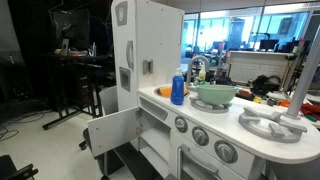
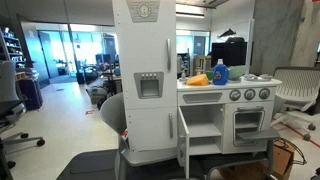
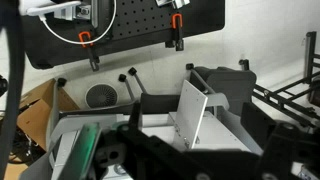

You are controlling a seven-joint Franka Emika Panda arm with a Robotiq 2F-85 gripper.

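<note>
A white toy kitchen holds a tall fridge (image 1: 155,45) beside a counter (image 1: 240,125). Its lower cabinet door (image 1: 115,131) stands swung out, with the shelf space (image 2: 203,125) behind it exposed. On the counter are a blue bottle (image 1: 178,88), a green bowl (image 1: 213,93) and an orange item (image 2: 200,80). In the wrist view, my gripper is open, its dark fingers apart at the lower part of the picture. A white door-like panel (image 3: 190,110) shows between and beyond them. I see nothing held.
Counter fittings include a faucet (image 1: 199,68) and a round burner (image 1: 272,122). The oven door (image 2: 250,122) is at the right. A dark perforated board with orange clamps (image 3: 130,40) crosses the wrist view's top. Open floor (image 1: 50,150) lies left of the kitchen.
</note>
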